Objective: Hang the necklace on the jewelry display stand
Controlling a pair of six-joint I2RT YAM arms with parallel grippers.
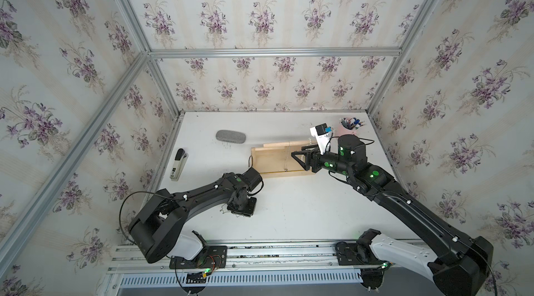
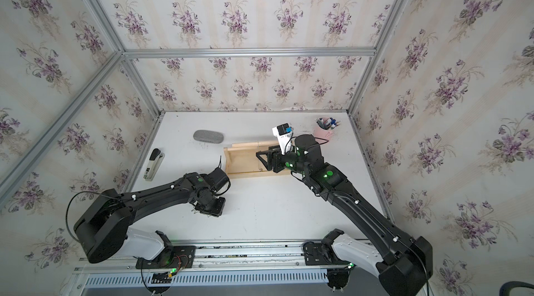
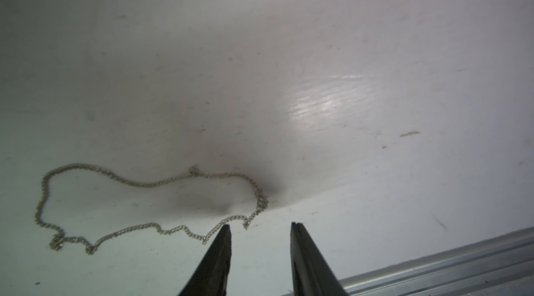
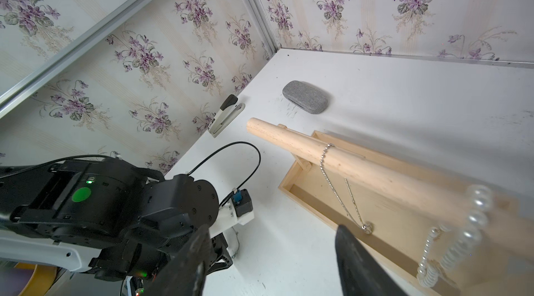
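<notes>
A thin chain necklace (image 3: 141, 184) lies in a loose, elongated loop on the white table in the left wrist view. Over the table at its right end, my left gripper is open and empty, fingertips beside the chain. The wooden display stand has a round bar (image 4: 361, 168) above a shallow tray (image 1: 267, 163). From that bar hang a silver necklace with a small pendant (image 4: 367, 228) and a pearl necklace (image 4: 466, 236). My right gripper is open near the stand, with no object between its fingers; in the top views its arm covers the stand's right part.
Behind the stand lies a grey case (image 1: 230, 136). A stapler (image 1: 178, 164) sits at the table's left edge, and a pink pen cup (image 2: 323, 131) stands at the back right. The front middle of the table is clear.
</notes>
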